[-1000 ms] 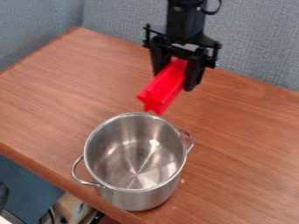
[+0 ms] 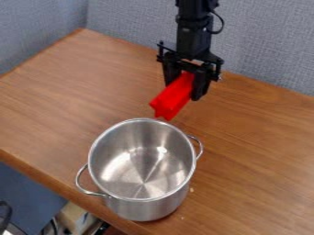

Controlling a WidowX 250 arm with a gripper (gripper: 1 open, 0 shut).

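Observation:
My black gripper (image 2: 190,66) hangs over the back middle of the wooden table, shut on a red block (image 2: 173,95) that slants down toward the lower left. Below it, nearer the front, a steel pot (image 2: 141,190) with two side handles stands upright and looks empty. The block's lower end is above the pot's far rim in the view, apart from it.
The wooden table (image 2: 245,165) is clear to the left and right of the pot. Grey padded walls stand behind it. The table's edge runs along the lower left, with cables below it.
My gripper has moved back with the red block in it, away from the camera, so both appear smaller. The pot has not moved.

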